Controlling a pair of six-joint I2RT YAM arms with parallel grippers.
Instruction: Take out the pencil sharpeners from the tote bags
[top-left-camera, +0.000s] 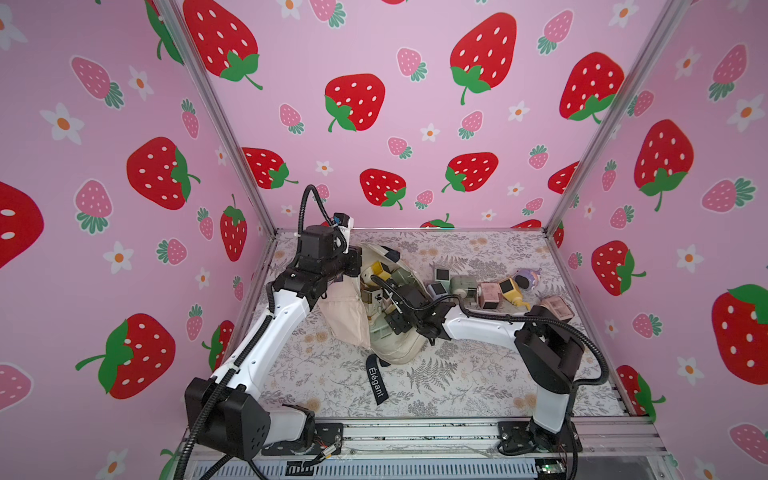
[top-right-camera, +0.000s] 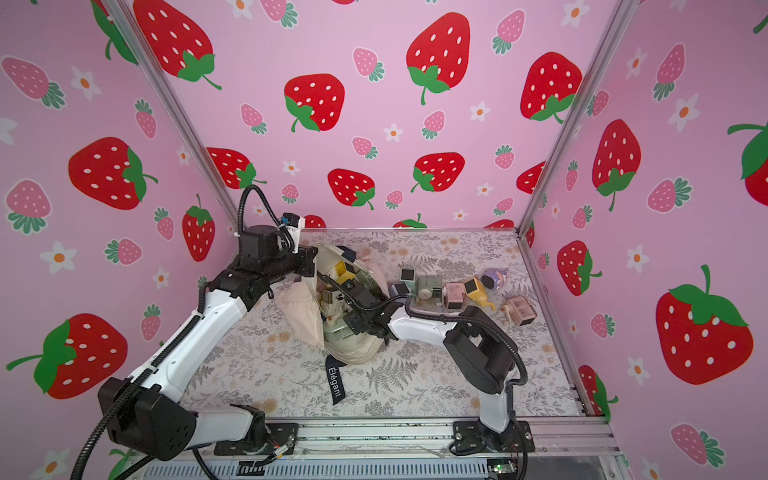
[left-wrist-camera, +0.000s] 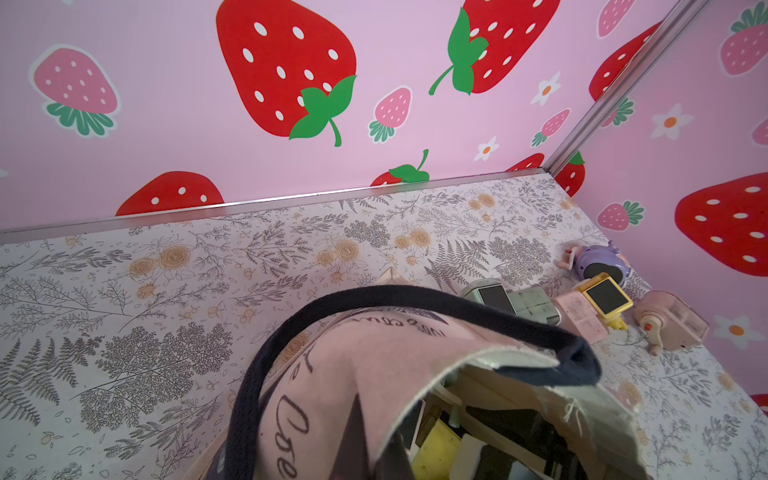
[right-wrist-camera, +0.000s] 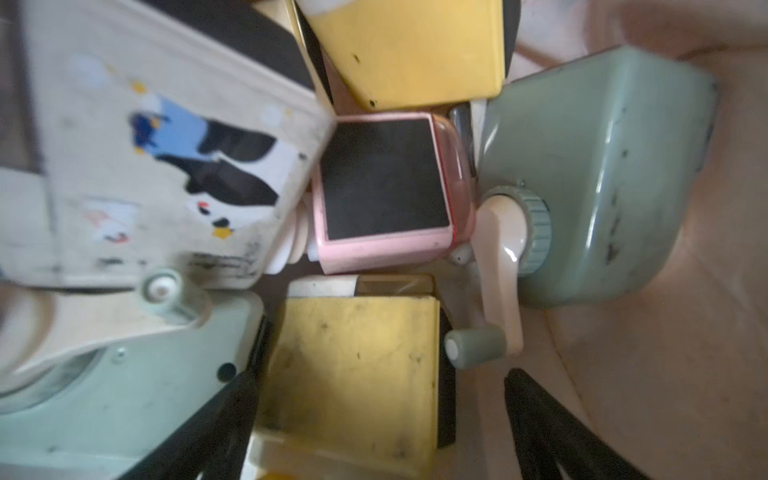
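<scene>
A cream tote bag (top-left-camera: 344, 316) holds several pencil sharpeners: yellow (right-wrist-camera: 352, 368), pink (right-wrist-camera: 380, 192), green (right-wrist-camera: 600, 176) and a white one with penguins (right-wrist-camera: 184, 160). My left gripper (top-left-camera: 352, 260) is at the bag's upper left rim, shut; in the left wrist view the bag's fabric fills the lower middle and runs between the fingertips. My right gripper is inside the bag, part open around the lower yellow sharpener, with fingers on either side of it and not visibly closed on it.
A row of sharpeners, including pink (top-left-camera: 488, 296), yellow (top-left-camera: 510, 289) and purple (top-left-camera: 526, 278), stands on the table right of the bag. The back and front of the table (top-left-camera: 496, 376) have clear room. Pink walls enclose the space.
</scene>
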